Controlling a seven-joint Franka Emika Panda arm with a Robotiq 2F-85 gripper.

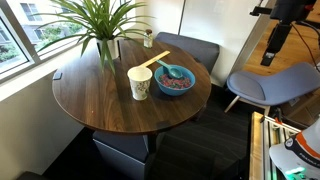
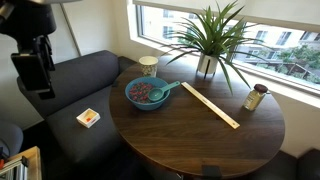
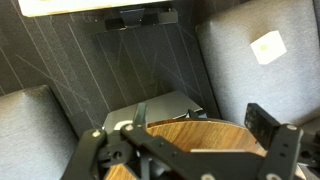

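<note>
A blue bowl (image 1: 174,88) with dark reddish pieces (image 2: 140,92) in it rests on the round wooden table (image 1: 90,95). A teal spoon (image 2: 163,91) leans in the bowl, its handle over the rim. Beside the bowl is a patterned paper cup (image 1: 140,83). My gripper is off the table's edge and above it, its fingers (image 3: 258,118) wide apart with nothing between them. Only part of the gripper shows at the upper right of exterior view 1 and the left of exterior view 2.
A flat wooden stick (image 2: 211,105) lies on the table near a potted plant (image 2: 207,60) and a small lidded jar (image 2: 256,97). Grey chairs (image 1: 275,85) surround the table; one bears a small pale box (image 2: 88,118). The table's near half is clear.
</note>
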